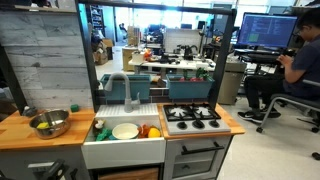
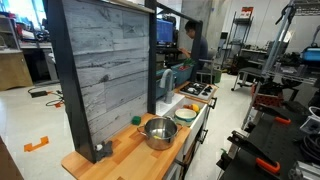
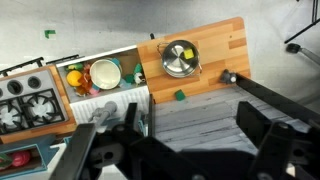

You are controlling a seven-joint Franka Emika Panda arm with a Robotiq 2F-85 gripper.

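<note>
In the wrist view my gripper reaches in from the bottom edge. Its dark fingers stand apart, with grey wall boards showing between them and nothing held. The wrist view looks down from high over the toy kitchen. A steel pot (image 3: 179, 61) with a small yellow object (image 3: 188, 54) inside sits on the wooden counter (image 3: 221, 43). Beside the pot, near the wall, lies a small green object (image 3: 180, 95). The sink holds a pale bowl (image 3: 104, 73), a yellow-orange item (image 3: 74, 77) and green pieces.
A silver stove (image 1: 192, 118) adjoins the sink (image 1: 111, 153). The grey faucet (image 1: 126, 88) and the black post (image 2: 65, 70) rise behind the counter. Planked wall panels (image 2: 110, 65) close off the back. A person (image 1: 296, 72) sits on the far right.
</note>
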